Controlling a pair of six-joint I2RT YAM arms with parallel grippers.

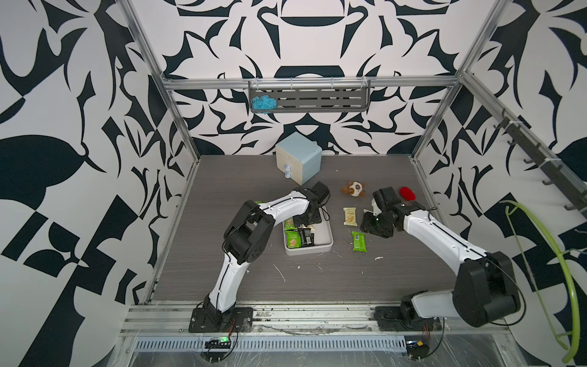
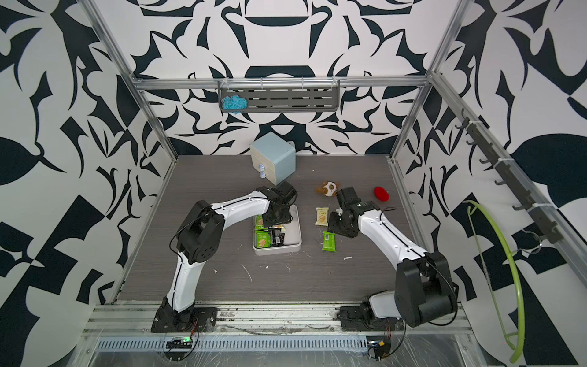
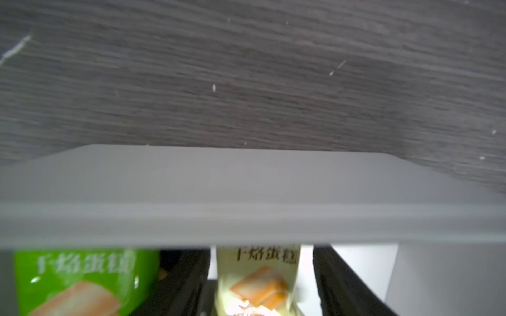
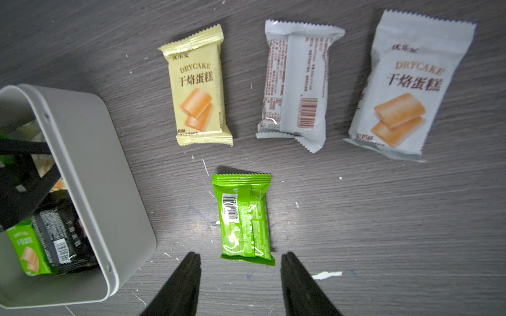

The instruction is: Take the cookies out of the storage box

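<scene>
The storage box (image 1: 308, 250), pale grey and open-topped, stands mid-table. Inside it are green cookie packs (image 2: 262, 239), a black pack (image 2: 277, 237) and a yellow pack (image 3: 258, 281). My left gripper reaches into the box, its parted fingers on either side of the yellow pack; the box rim hides part of it, and a grip does not show. Right of the box, my right gripper hovers over the table, open and empty. Ahead of its fingers lies a green pack (image 4: 244, 218), with a yellow pack (image 4: 199, 87) and white packs (image 4: 296, 81) beyond.
A light blue cabinet (image 1: 299, 157) stands behind the box. A brown and white toy (image 1: 354, 188) and a red item (image 1: 407, 194) lie at the back right. The front of the table is mostly bare apart from small white scraps.
</scene>
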